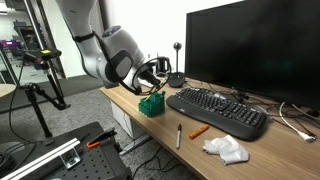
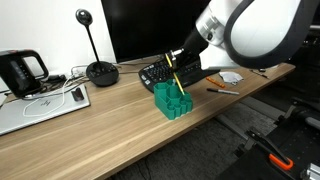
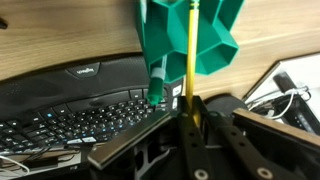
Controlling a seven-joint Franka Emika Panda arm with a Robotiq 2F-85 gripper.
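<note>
A green holder with several open compartments stands at the left of the table, near its front edge. My gripper is shut on a yellow pencil, which reaches out over the compartments in the wrist view. From the second exterior view, the pencil slants down, its lower end at the openings of the holder. How deep the tip goes is unclear. A teal-and-grey pen-like item shows at the holder's edge.
Behind the holder lies a black keyboard, with a monitor at the back. To the right are an orange item, a dark marker and a white cloth. Wood left of the holder is clear.
</note>
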